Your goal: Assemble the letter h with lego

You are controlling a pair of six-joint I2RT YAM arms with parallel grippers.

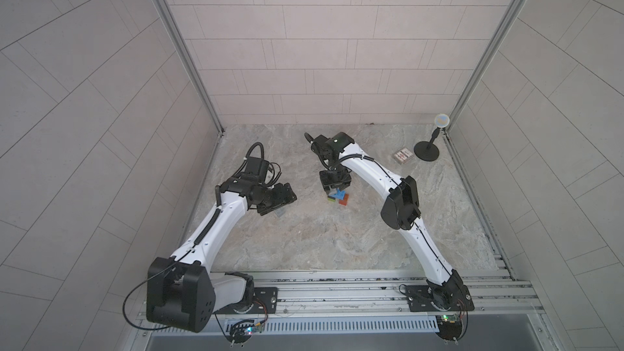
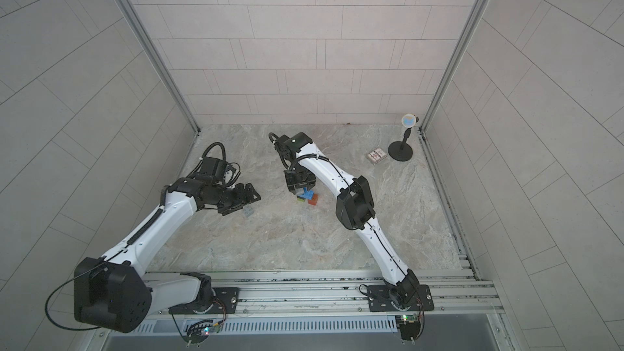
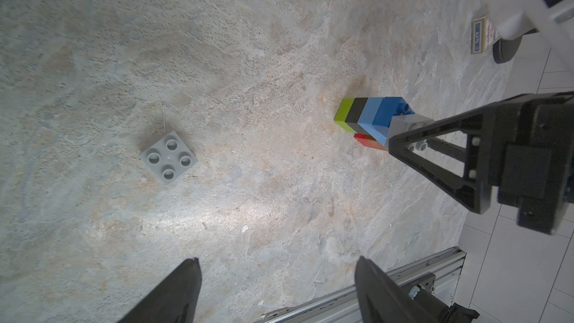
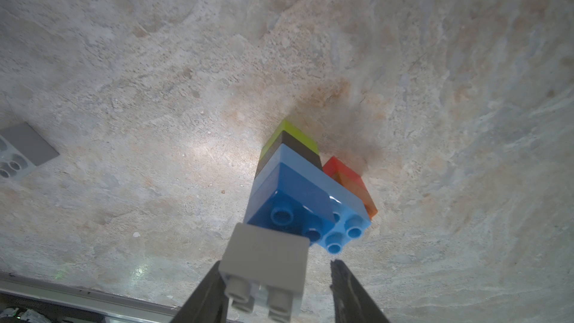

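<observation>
A stack of green (image 3: 342, 110), dark (image 3: 357, 112) and blue (image 3: 373, 116) bricks stands mid-table, with a red brick (image 3: 367, 143) beside it, low down. My right gripper is shut on a grey brick (image 4: 263, 254) at the top of the stack, by the blue bricks; whether it touches them I cannot tell. A loose grey 2x2 brick (image 3: 168, 156) lies to the left on the marble table. Above it, my left gripper stands open with nothing between its fingers.
At the back right are a small card box (image 1: 402, 155) and a round-based stand (image 1: 426, 150). The table (image 1: 305, 234) is clear toward the front. The right arm spans the right half.
</observation>
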